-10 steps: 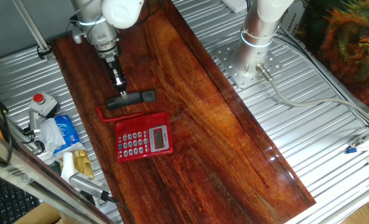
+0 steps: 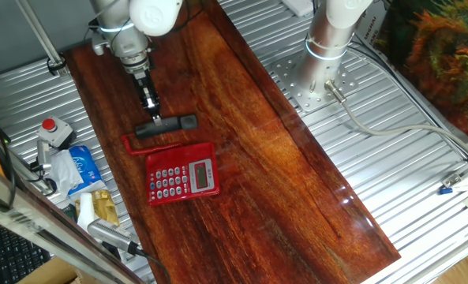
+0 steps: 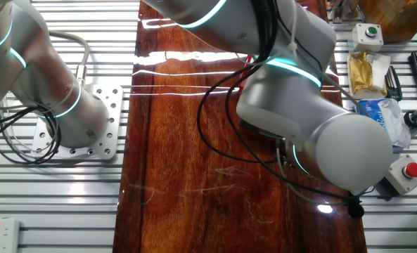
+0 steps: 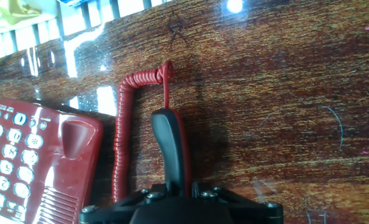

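A black-and-red telephone handset (image 2: pixel 166 126) is over the wooden table just behind the red telephone base (image 2: pixel 182 173), off its cradle. My gripper (image 2: pixel 156 118) reaches down onto the handset, left of its middle in exterior view 1. Seen from the wrist, the handset (image 4: pixel 170 143) runs between the fingers of my gripper, which close in against both its sides. Whether the handset touches the table or is slightly raised, I cannot tell. A coiled red cord (image 4: pixel 123 137) links to the handset's far end. In exterior view 2 the arm hides the gripper and handset.
The wooden table (image 2: pixel 273 173) is clear to the right of the telephone. Beyond its left edge are a red-topped button box (image 2: pixel 54 132), a blue-and-white packet (image 2: pixel 81 170) and a scanner-like device (image 2: pixel 111 234). My arm's base (image 2: pixel 316 83) stands at the right.
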